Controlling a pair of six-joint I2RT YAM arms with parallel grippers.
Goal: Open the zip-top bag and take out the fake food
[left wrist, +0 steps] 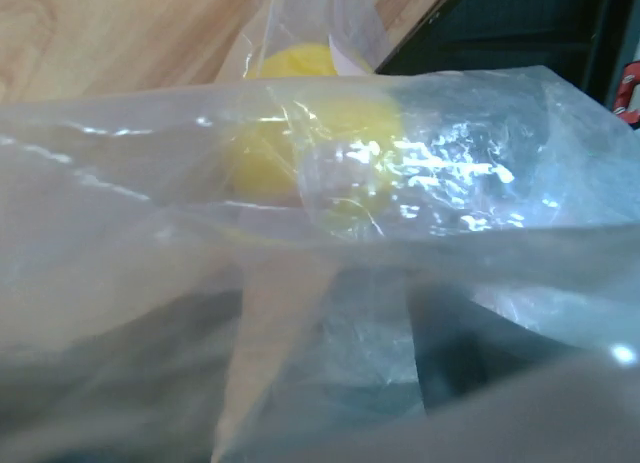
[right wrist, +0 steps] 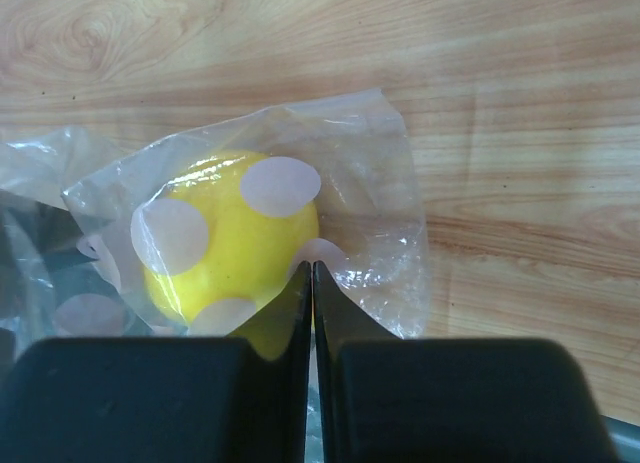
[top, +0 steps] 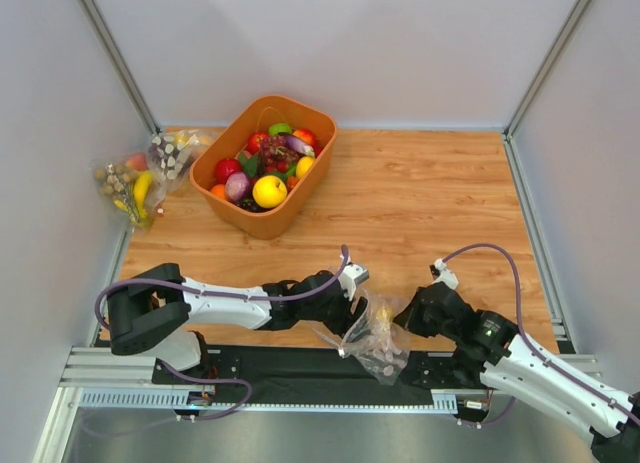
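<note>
A clear plastic bag (top: 380,353) with white dots lies between my grippers at the table's front edge, partly over the dark strip. Inside it, a yellow food piece (right wrist: 235,238) shows through the film in the right wrist view. My left gripper (top: 354,325) is at the bag's left end. In the left wrist view its dark fingers (left wrist: 465,348) stand apart behind clear film, with yellow food beyond. At the bag's right side, my right gripper is shut, its tips over the film beside the yellow piece. Whether film is pinched there cannot be told.
An orange basket (top: 318,178) full of fake fruit and vegetables stands at the back left. Two other clear bags of food, a nearer bag (top: 135,188) and a farther bag (top: 175,153), lie left of it. The wooden table's (top: 440,198) middle and right are clear.
</note>
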